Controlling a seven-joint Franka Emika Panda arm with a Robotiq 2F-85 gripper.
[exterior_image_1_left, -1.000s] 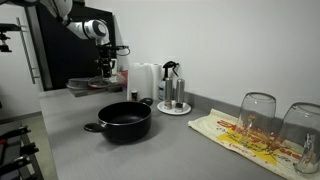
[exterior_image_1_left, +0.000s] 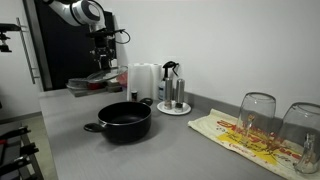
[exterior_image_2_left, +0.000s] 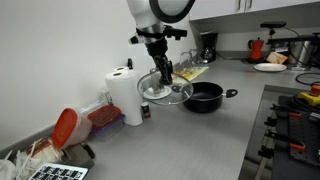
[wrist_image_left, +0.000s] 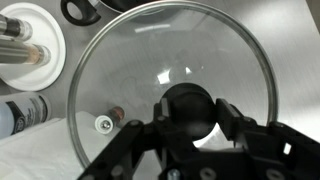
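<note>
A clear glass lid (exterior_image_2_left: 163, 91) with a metal rim hangs in the air, held by its round black knob (wrist_image_left: 190, 108). My gripper is shut on that knob, and the lid spreads out beneath the fingers. In the first exterior view the gripper (exterior_image_1_left: 103, 64) and lid are at the back left, above the table. The black pot (exterior_image_1_left: 125, 124) stands uncovered on the table, nearer that camera and to the right of the lid. Only part of the pot's edge and handle (wrist_image_left: 80, 11) shows at the top of the wrist view.
A paper towel roll (exterior_image_2_left: 122, 88) and a white plate (exterior_image_1_left: 174, 108) with several bottles stand along the wall. Red containers (exterior_image_2_left: 70, 125) sit in the corner. Two upturned glass jars (exterior_image_1_left: 256, 115) rest on a patterned cloth (exterior_image_1_left: 222, 130). The table's front is clear.
The arm has moved up and slightly left. My gripper and the lid have risen a little, and the pot has stayed put.
</note>
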